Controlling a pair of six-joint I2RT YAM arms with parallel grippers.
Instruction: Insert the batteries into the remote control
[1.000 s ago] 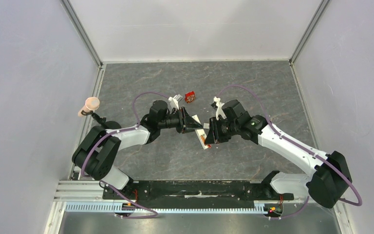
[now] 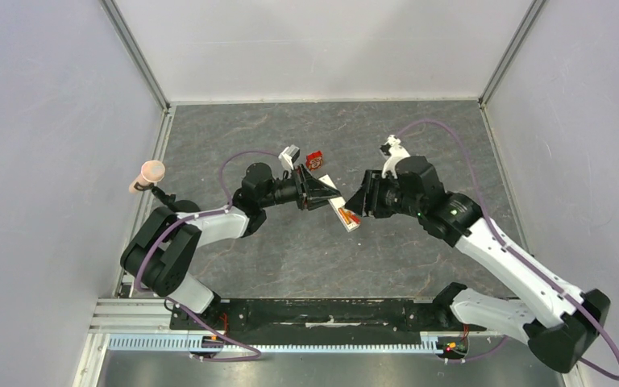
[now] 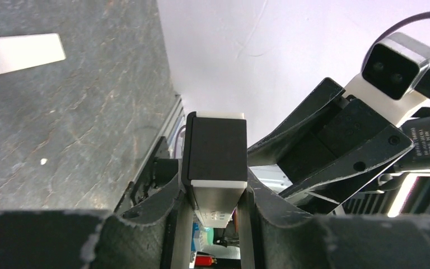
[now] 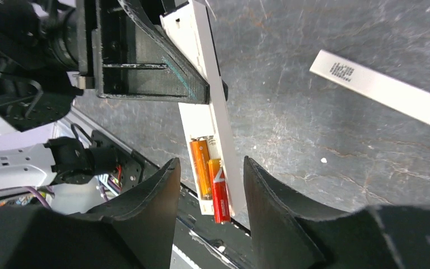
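The white remote [image 2: 330, 185] is held in my left gripper, which is shut on it; in the left wrist view its end shows between the fingers. An orange battery [image 4: 200, 162] and a red battery [image 4: 219, 193] sit in the remote's open compartment, the red one reaching lower than the orange. My right gripper is part open above and to the right of the remote, with nothing seen gripped between its fingertips. A white flat strip [image 4: 381, 89], likely the cover, lies on the grey floor.
A small red object [image 2: 314, 160] lies behind the left gripper. The grey floor [image 2: 290, 258] is otherwise mostly clear, bounded by white walls.
My right arm has risen and shifted right and back, away from the battery compartment. The left gripper with the remote has moved slightly, now showing both batteries in the top view.
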